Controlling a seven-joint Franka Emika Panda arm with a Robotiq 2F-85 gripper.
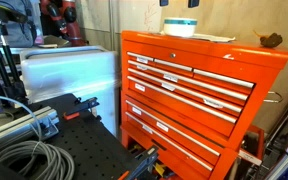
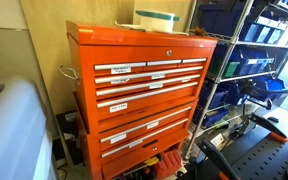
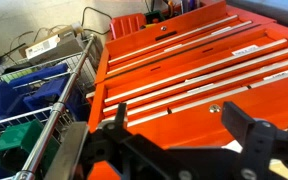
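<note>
In the wrist view my gripper stands open, its two dark fingers wide apart, with nothing visible between them. The red tool chest (image 3: 134,48) fills much of that view, its drawer fronts seen upside down. A round lock (image 3: 215,108) shows near the gap between the fingers. Both exterior views show the chest's labelled drawers (image 1: 189,88) closed in the upper rows. On its top sits a white, teal-rimmed round container (image 1: 180,27), also visible as a pale tub (image 2: 157,20) in the second exterior view. Most of the arm is out of the exterior views.
A dark perforated table (image 1: 89,150) lies in the foreground, with coiled cable (image 1: 34,158) at its left. A brown object (image 1: 271,40) rests at the chest's top corner. Wire shelves with blue bins (image 2: 246,62) stand beside the chest. Loose tools lie low beneath it.
</note>
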